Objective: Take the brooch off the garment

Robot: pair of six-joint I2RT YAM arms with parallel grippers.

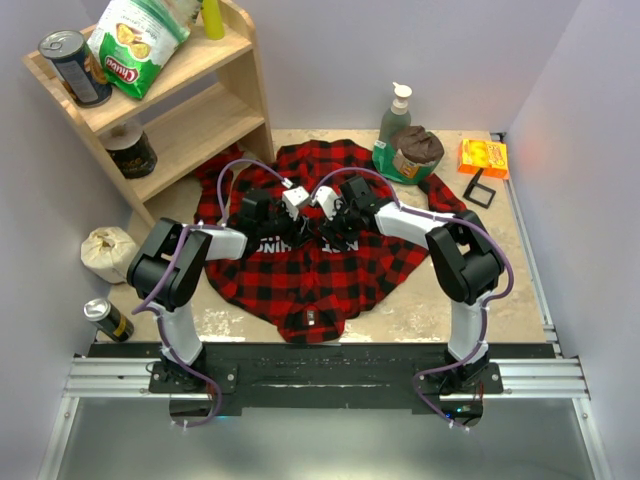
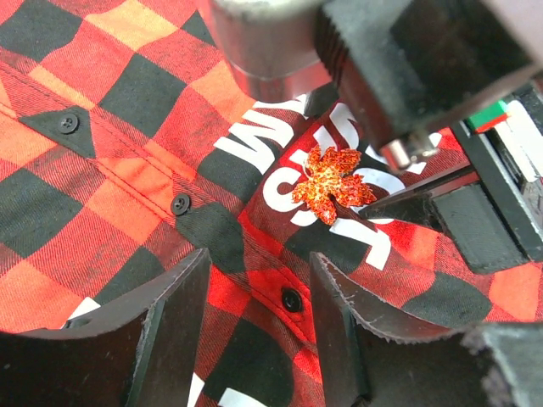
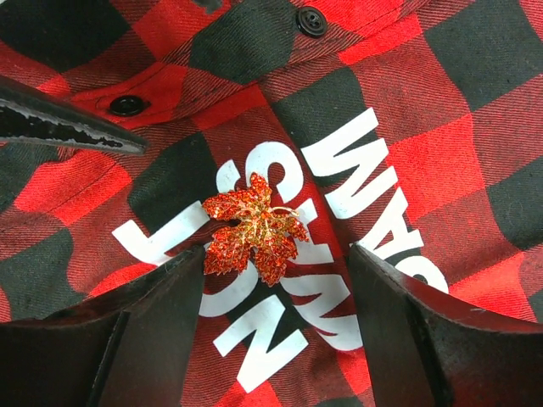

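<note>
The red-and-black checked shirt lies spread flat on the table, with white lettering across it. An orange-red glittery leaf brooch rests on the lettering, beside the button strip. In the right wrist view my right gripper stands open, its fingers to either side of the brooch's lower part as seen there. The left gripper is open over the button strip, a black button showing between its fingers. From the left wrist, the brooch appears beyond its fingertips, near the right gripper. Both arms hide the brooch in the top view.
A wooden shelf with cans and a green bag stands at the back left. At the back right are a pump bottle, a green-and-brown bag and an orange box. My grippers nearly touch, with little room between them.
</note>
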